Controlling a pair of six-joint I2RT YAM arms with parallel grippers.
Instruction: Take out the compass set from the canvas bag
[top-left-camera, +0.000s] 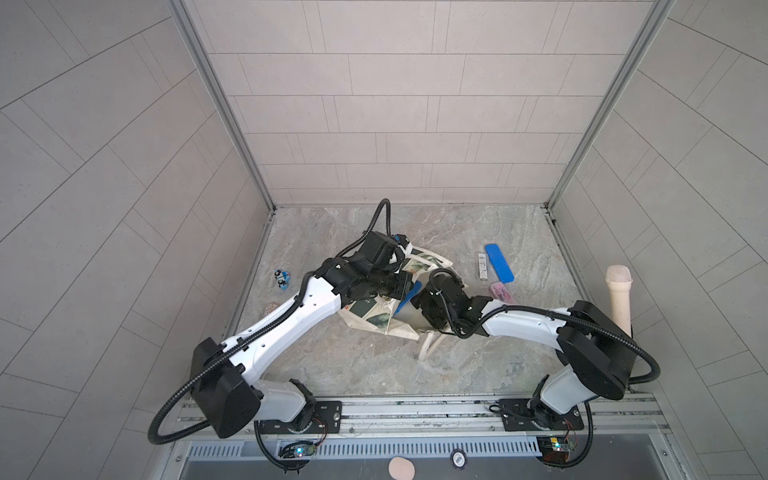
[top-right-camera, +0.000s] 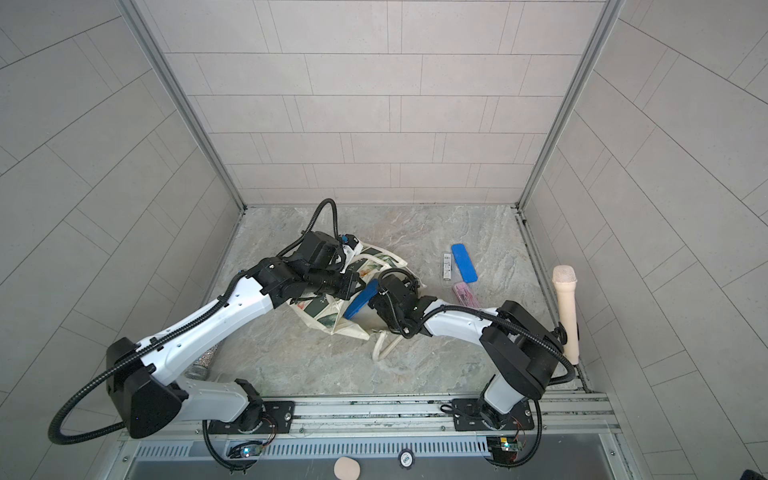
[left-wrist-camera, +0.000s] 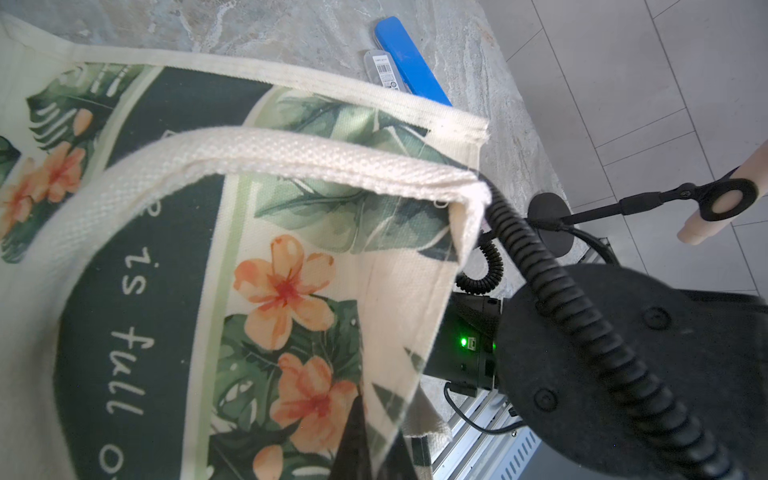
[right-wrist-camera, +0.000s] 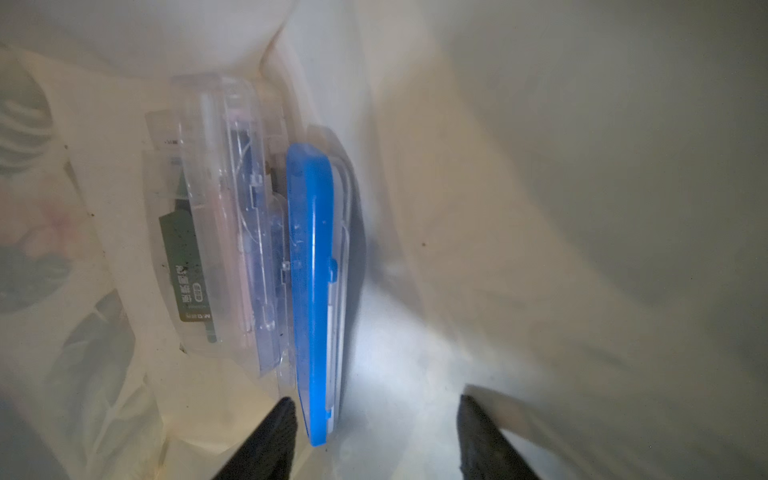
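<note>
The canvas bag (top-left-camera: 376, 324) with printed flowers (left-wrist-camera: 286, 292) lies opened in the middle of the floor. My left gripper is at its flap, low in the left wrist view, shut; whether fabric is between the fingers is unclear. My right gripper reaches down into the bag, its fingers apart and empty. Below it lie a blue-edged flat case (right-wrist-camera: 312, 288) and clear plastic boxes (right-wrist-camera: 224, 216) with items inside, side by side. I cannot tell for sure which is the compass set.
To the bag's right lie a blue case (top-left-camera: 497, 261), a small white pack (top-left-camera: 482, 265) and a pink item (top-left-camera: 501, 293). A small blue-white object (top-left-camera: 281, 278) sits at the left. A beige post (top-left-camera: 618, 296) stands at the right wall.
</note>
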